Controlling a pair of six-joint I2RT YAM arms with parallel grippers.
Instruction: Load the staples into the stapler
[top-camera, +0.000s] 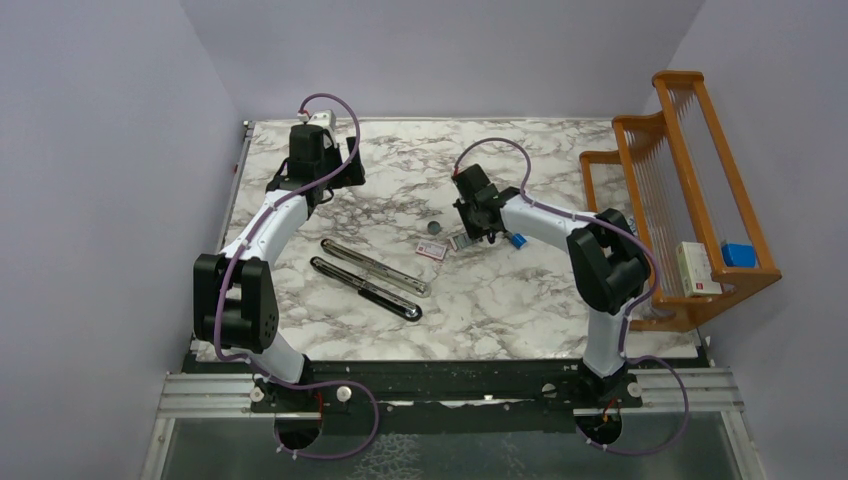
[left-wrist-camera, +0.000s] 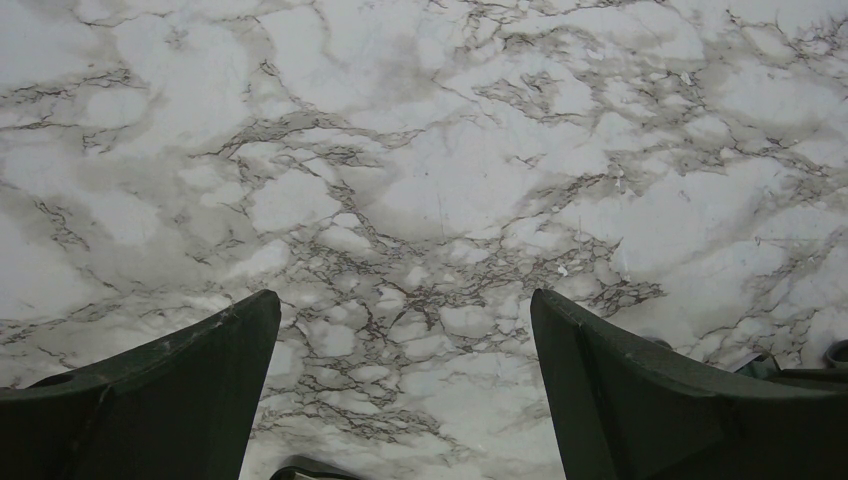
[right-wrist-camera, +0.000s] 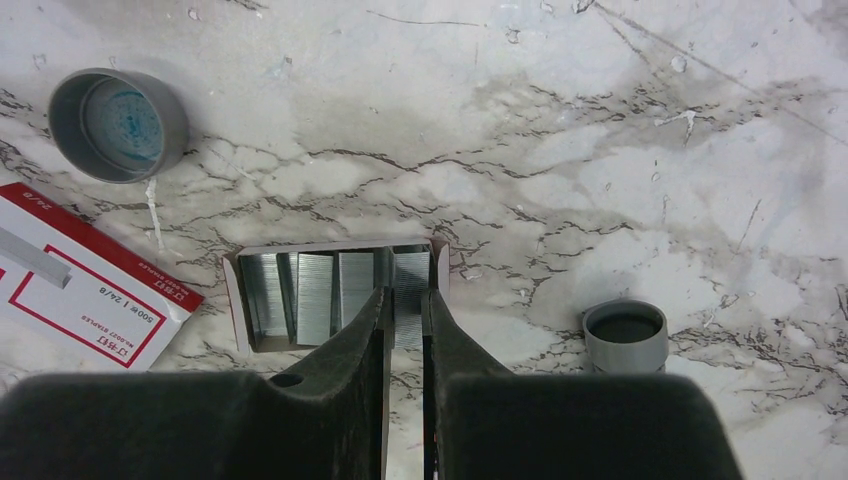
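Note:
My right gripper is shut on a silver staple strip (right-wrist-camera: 410, 272) at the right end of the small open staple tray (right-wrist-camera: 240, 310). The strip's near end shows between the fingers and reaches past the tray's near wall; how far it is raised cannot be told. Several more strips (right-wrist-camera: 315, 290) lie in the tray. In the top view, the long black-and-silver stapler (top-camera: 390, 300) lies opened out left of centre, its two long parts side by side. Back left, my left gripper hangs open over bare marble, nothing between its fingers.
Left of the tray lies a red-and-white staple box (right-wrist-camera: 95, 285), with a grey round cup (right-wrist-camera: 165, 125) behind it. Another grey round piece (right-wrist-camera: 630, 352) stands to the right. A wooden rack (top-camera: 675, 195) takes up the right edge. The marble's front right is clear.

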